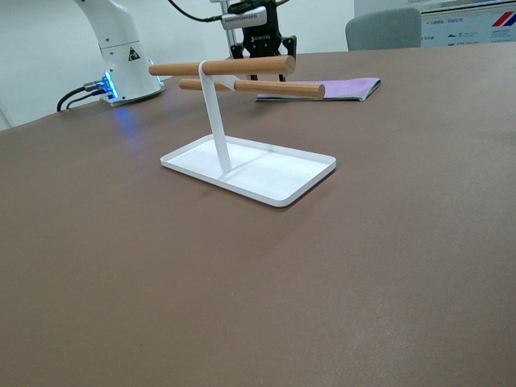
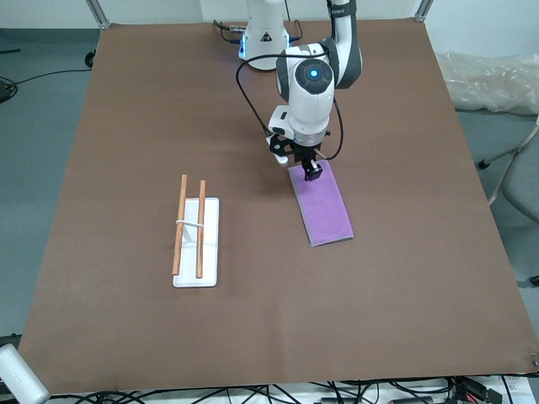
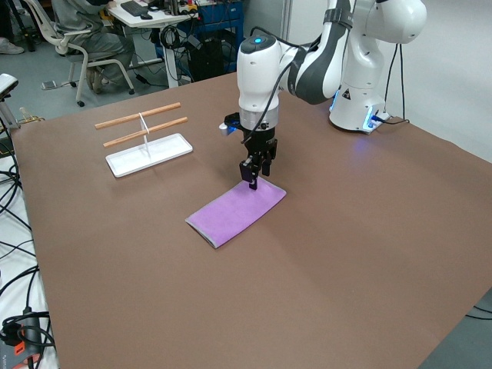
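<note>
A folded purple cloth [image 2: 322, 211] [image 3: 234, 211] with grey edging lies flat on the brown table [image 2: 278, 320]. My black gripper [image 2: 312, 171] [image 3: 255, 177] points down at the cloth's far end, low over or touching it; whether it is open or shut is not clear. To the left in the left view stands a white tray [image 2: 208, 244] [image 1: 278, 173] with two wooden bars [image 1: 242, 68] on a white upright. In the top view the gripper is partly hidden behind the bars.
The robot's white base [image 3: 355, 108] stands at the table's back, with cables attached. The front and right of the table are clear. A grey chair [image 2: 526, 177] stands beyond the right edge.
</note>
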